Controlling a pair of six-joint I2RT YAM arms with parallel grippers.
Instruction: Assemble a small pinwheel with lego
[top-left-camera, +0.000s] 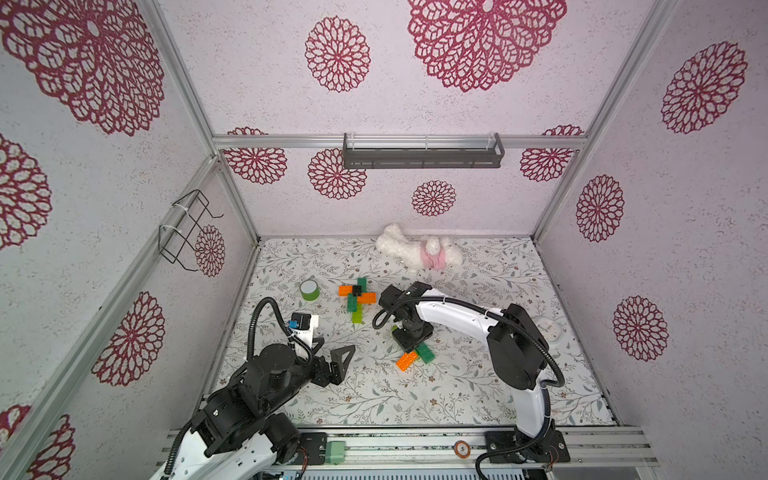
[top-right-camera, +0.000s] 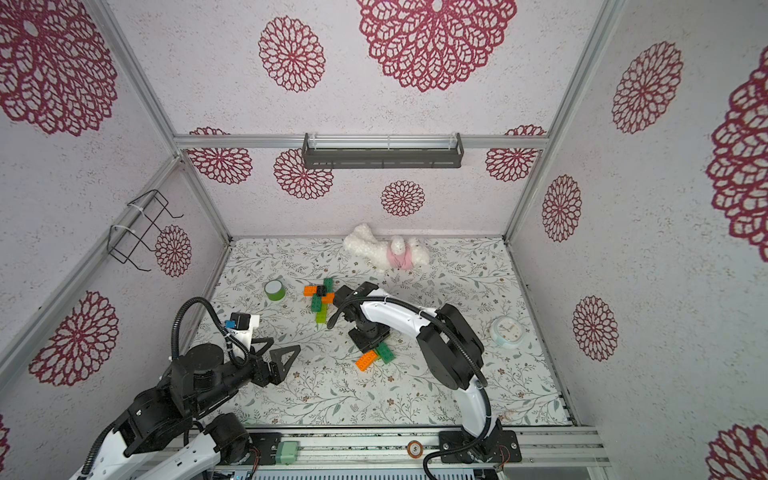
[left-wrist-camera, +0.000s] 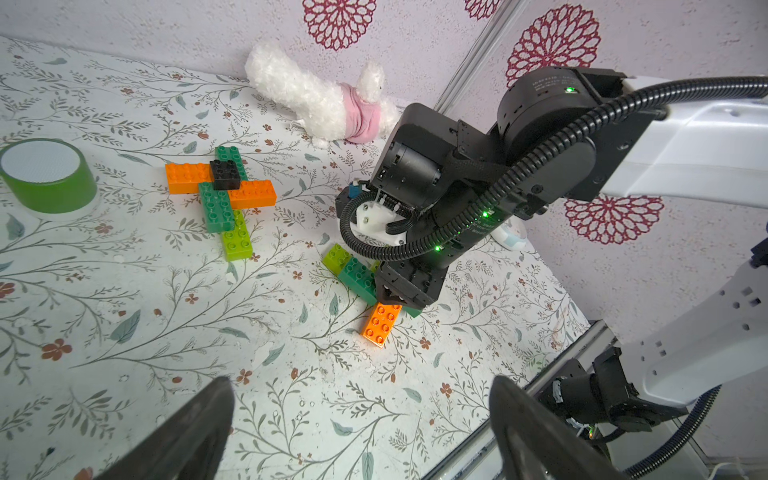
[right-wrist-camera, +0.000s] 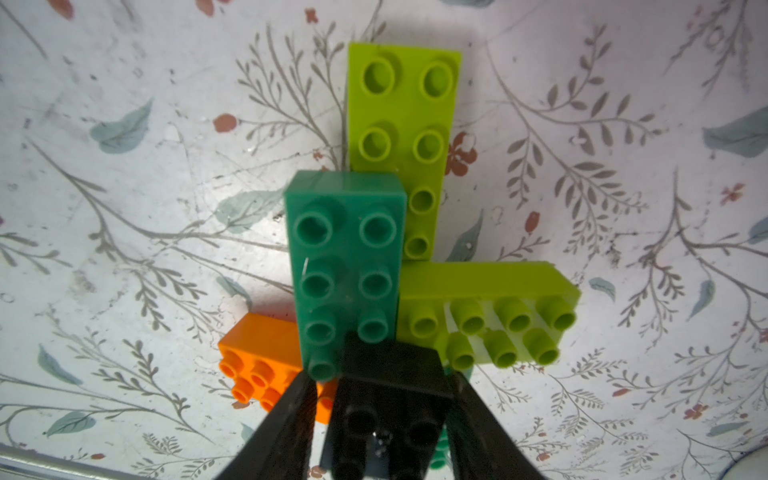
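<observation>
In the right wrist view, a black brick (right-wrist-camera: 392, 372) sits on the near end of a dark green brick (right-wrist-camera: 348, 256), between the two fingers of my right gripper. The fingers flank it closely; whether both press on it cannot be told. A long lime brick (right-wrist-camera: 404, 112), a second lime brick (right-wrist-camera: 488, 284) and an orange brick (right-wrist-camera: 268, 352) branch off around the dark green one. Part of another green brick (right-wrist-camera: 438, 456) shows behind the right finger. My left gripper stands open and empty, well apart from this cluster.
A pinwheel of orange, green and lime bricks with a black centre (left-wrist-camera: 225, 174) lies farther back. Near it stands a green roll (top-left-camera: 309, 290). A white plush toy (top-left-camera: 420, 249) lies by the back wall, and a round clock-like object (top-right-camera: 507, 331) at the right.
</observation>
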